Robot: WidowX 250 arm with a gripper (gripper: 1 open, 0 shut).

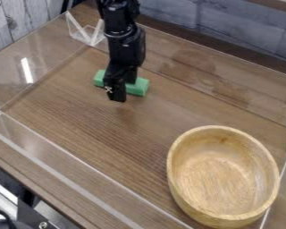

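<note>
A green block (136,87), long and flat, lies on the wooden table in the upper middle. My dark gripper (114,90) is down over the block's left-middle, its fingers in front of the green surface. Whether the fingers are apart or closed on the block is hard to tell at this size.
A large pale wooden bowl (223,174) sits at the lower right. The table (74,125) is clear to the left and in the middle. Clear plastic pieces show at the upper left edge and at the left side.
</note>
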